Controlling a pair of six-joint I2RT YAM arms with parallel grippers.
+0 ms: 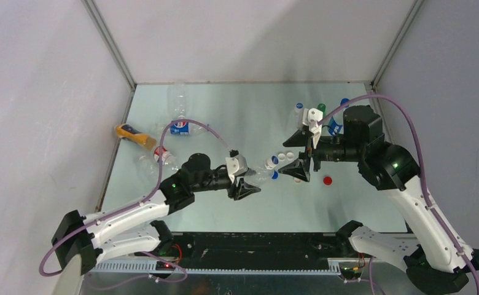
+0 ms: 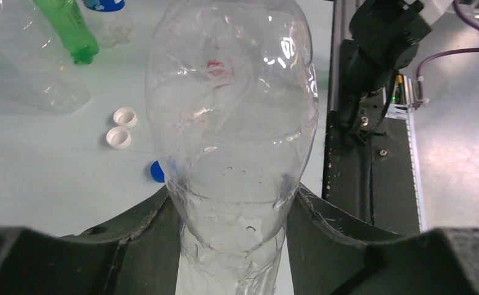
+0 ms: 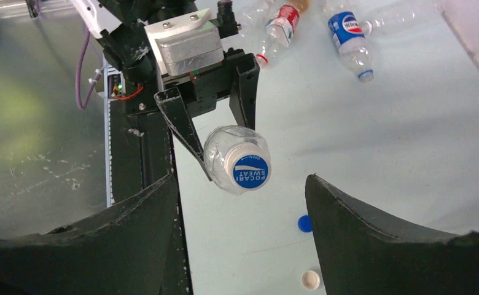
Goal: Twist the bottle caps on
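Note:
My left gripper [image 1: 242,184] is shut on a clear bottle [image 2: 231,110], held near the middle of the table. In the right wrist view this bottle shows a white cap [image 3: 249,169] with a blue POCARI SWEAT top, facing my right gripper. My right gripper [image 1: 295,157] stands open to the right of that bottle, nothing between its fingers. Loose caps lie on the table [image 1: 237,215]: a blue one [image 3: 304,224], white ones [image 2: 118,137] and a red one [image 1: 327,180].
Several bottles lie at the left, among them a Pepsi bottle [image 1: 180,128] and an orange one [image 1: 132,134]. More bottles [image 1: 298,110] stand at the back right. The front middle of the table is clear.

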